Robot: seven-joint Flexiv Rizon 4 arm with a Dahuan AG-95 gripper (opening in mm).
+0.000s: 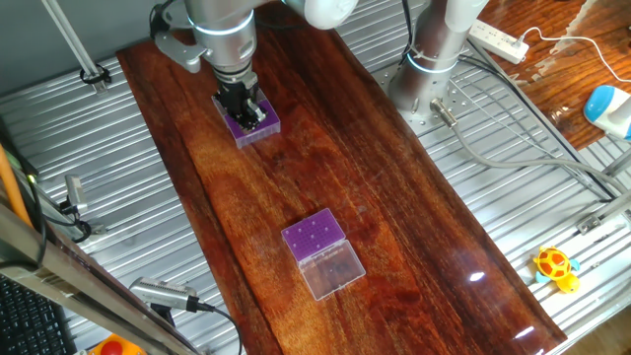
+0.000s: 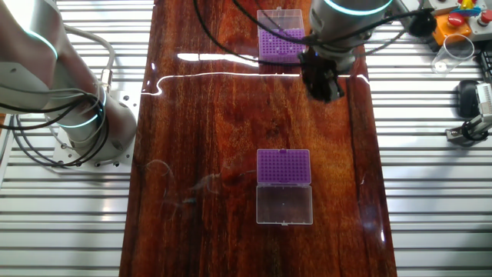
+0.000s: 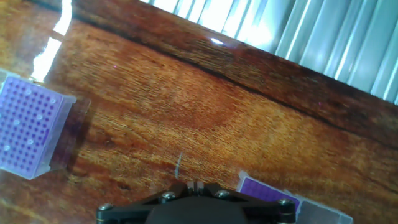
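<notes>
My gripper shows at the bottom of the wrist view, its fingertips together and nothing visible between them. In exterior view 1 the gripper (image 1: 253, 120) overlaps the far purple rack box (image 1: 258, 126). Exterior view 2 shows the gripper (image 2: 326, 91) blurred, over bare wood on the near side of that rack box (image 2: 278, 48). The second purple rack (image 2: 284, 166) lies open nearer the middle, its clear lid (image 2: 284, 205) folded flat beside it. In the wrist view the rack boxes appear at left (image 3: 28, 127) and, partly hidden by the gripper, at lower right (image 3: 264, 190).
Bare wooden tabletop (image 1: 394, 237) surrounds both boxes, with ribbed metal decking (image 1: 138, 187) beyond its edges. My arm's base column (image 1: 429, 64) stands beside the table. Dark cables (image 2: 246, 58) hang from the arm across exterior view 2.
</notes>
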